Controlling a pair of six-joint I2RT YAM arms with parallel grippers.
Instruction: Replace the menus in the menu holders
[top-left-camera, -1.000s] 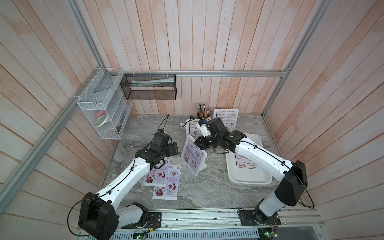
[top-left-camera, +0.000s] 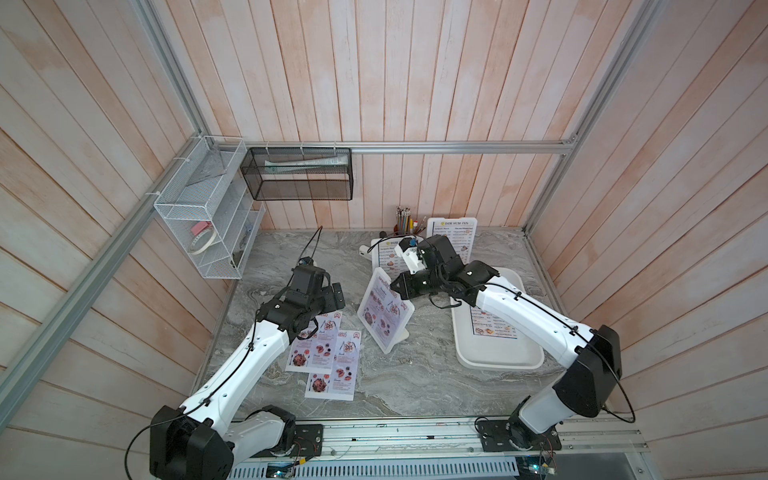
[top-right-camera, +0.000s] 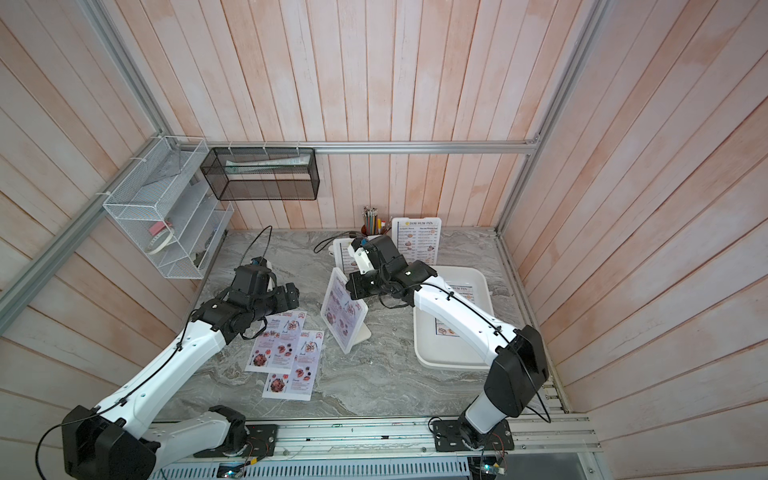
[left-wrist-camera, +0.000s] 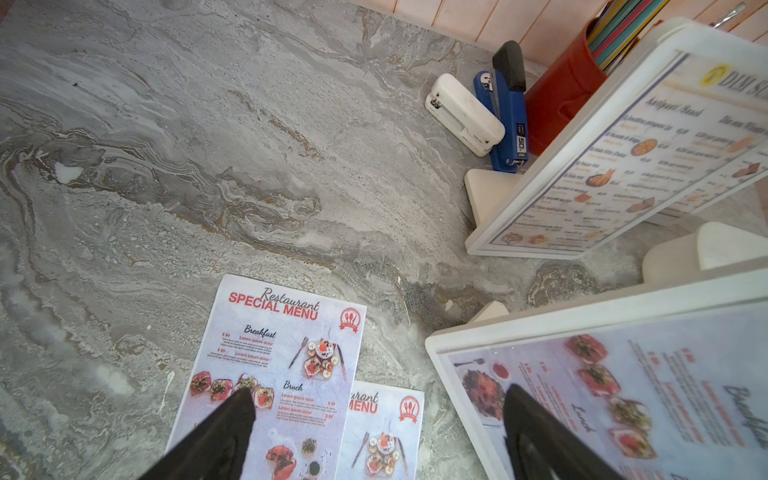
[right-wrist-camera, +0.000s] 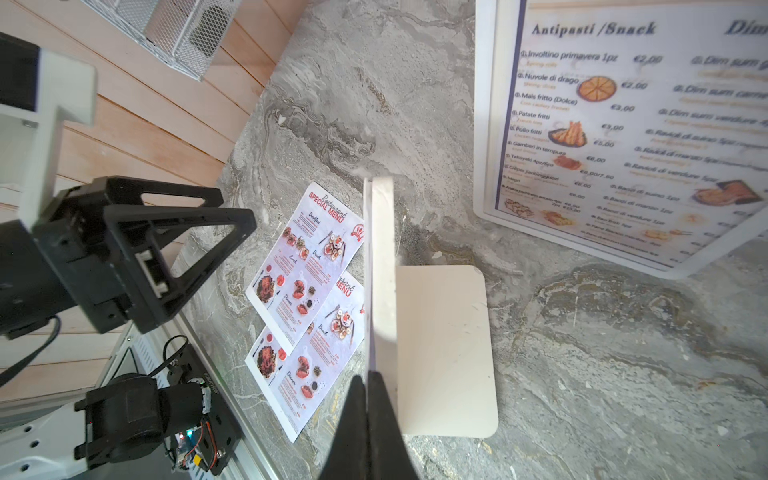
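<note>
A menu holder with a special menu (top-left-camera: 381, 312) stands tilted at the table's middle, with my right gripper (top-left-camera: 398, 289) at its upper edge. The right wrist view shows that gripper shut at the holder's edge (right-wrist-camera: 382, 272); whether it grips it is unclear. My left gripper (top-left-camera: 332, 297) is open above two overlapping loose special menus (left-wrist-camera: 256, 360) on the left. Two holders with Dim Sum menus (left-wrist-camera: 608, 160) stand at the back.
A white tray (top-left-camera: 496, 356) with a menu sheet lies at the right. A red pen cup (left-wrist-camera: 560, 96) and staplers (left-wrist-camera: 464, 112) are at the back. Wire shelves (top-left-camera: 200, 208) hang at the left. The front middle of the table is bare.
My left gripper has moved slightly left, away from the middle holder. That holder has shifted a little left with my right gripper at it.
</note>
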